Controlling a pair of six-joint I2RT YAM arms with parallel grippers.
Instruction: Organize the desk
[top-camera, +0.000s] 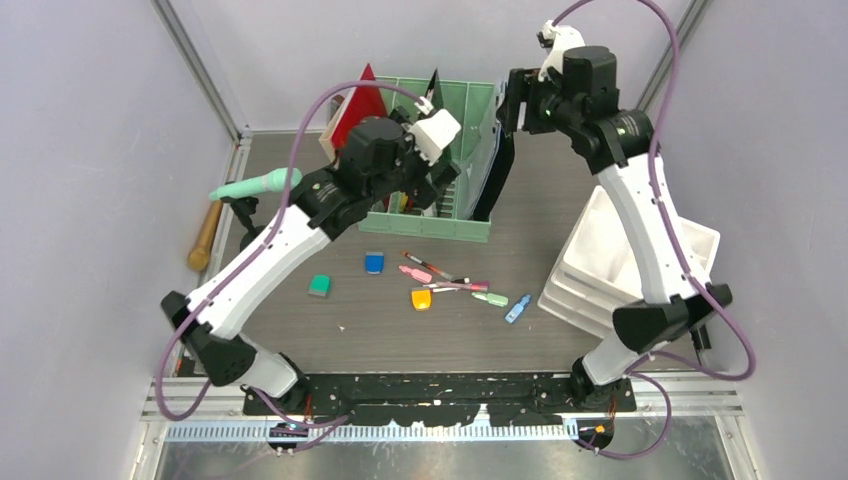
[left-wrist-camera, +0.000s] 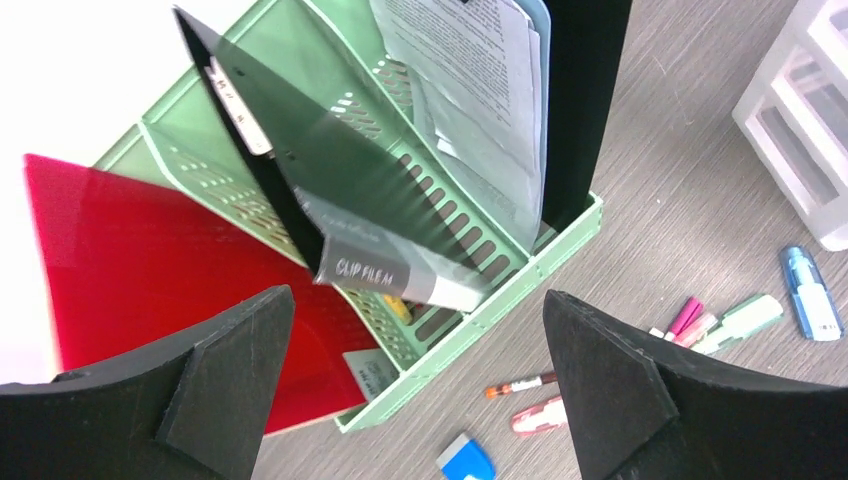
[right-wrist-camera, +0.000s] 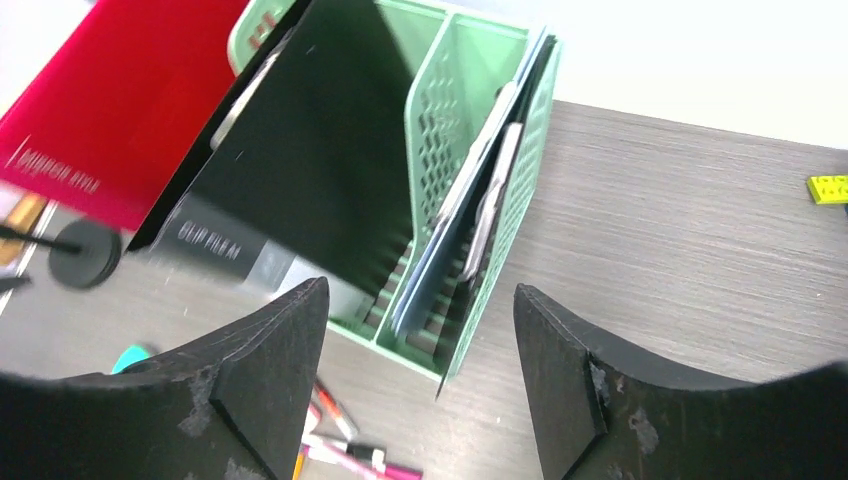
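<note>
A green file holder (top-camera: 430, 229) stands at the back of the desk. It holds a red folder (left-wrist-camera: 170, 270), a black folder (right-wrist-camera: 300, 140) that leans across a slot, and a clear sleeve of papers (left-wrist-camera: 470, 90) beside another black folder (left-wrist-camera: 585, 90) at the right end. Above the holder my left gripper is open, with nothing between its fingers. My right gripper hangs just right of the holder, its fingers apart and holding nothing. Pens and markers (top-camera: 450, 285), a green marker (top-camera: 490, 298) and a blue bottle (top-camera: 518, 308) lie loose in front.
White stacked trays (top-camera: 600, 270) stand at the right. Blue (top-camera: 374, 262), teal (top-camera: 319, 286) and yellow (top-camera: 421, 299) small pieces lie on the desk. A green-headed lamp (top-camera: 255, 186) is at the left. The front of the desk has free room.
</note>
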